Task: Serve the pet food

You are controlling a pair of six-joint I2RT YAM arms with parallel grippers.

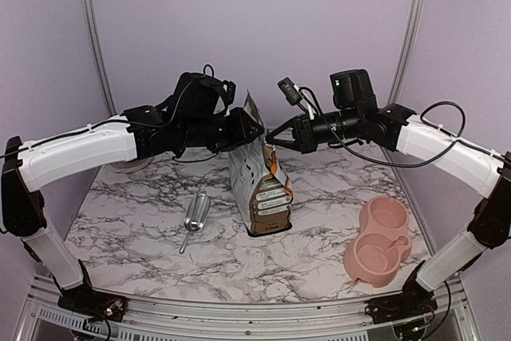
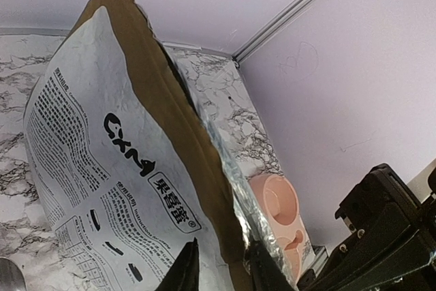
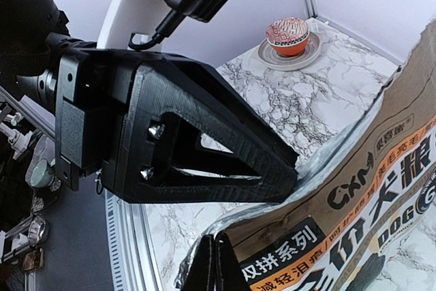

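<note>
Standing upright mid-table is a tall pet food bag (image 1: pixel 270 197), white, brown and orange, its printed side (image 2: pixel 136 168) filling much of the left wrist view. My left gripper (image 1: pixel 254 132) is at the bag's upper edge. Its fingers (image 2: pixel 185 267) stand apart with part of the bag's rim in the gap. At the rim's other end, my right gripper is shut with its tips on the thin edge. A metal scoop (image 1: pixel 196 213) lies left of the bag. The pink double bowl (image 1: pixel 382 207) sits front right. The bag's silver inside shows along the parted rim.
An orange patterned bowl (image 3: pixel 291 47) rests on a plate (image 3: pixel 317 51) at the back left, mostly hidden behind the left arm from above. Both arms are close together over the bag. Bare marble (image 1: pixel 319 229) lies between bag and pink bowl.
</note>
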